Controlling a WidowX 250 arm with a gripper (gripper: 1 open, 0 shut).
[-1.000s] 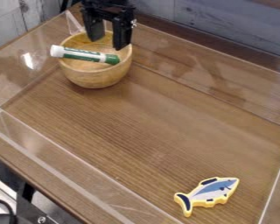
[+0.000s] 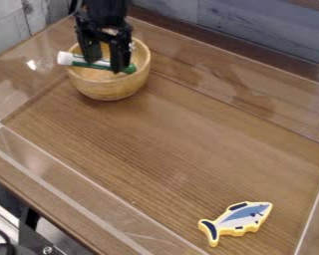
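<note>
At the top left, a wooden bowl (image 2: 112, 86) sits on the table. A white and green cylindrical item (image 2: 72, 60) lies in it, its middle partly hidden behind my gripper (image 2: 105, 62). The black gripper is open and lowered into the bowl around that item; whether it touches the item is too dark to tell.
A yellow-edged blue and white fish-shaped toy (image 2: 235, 219) lies at the bottom right of the wooden table (image 2: 189, 139). The middle and right of the table are otherwise clear. Dark cables hang past the lower left edge.
My gripper has come down and a little leftward into the bowl, over the white and green item. The fish toy has not moved.
</note>
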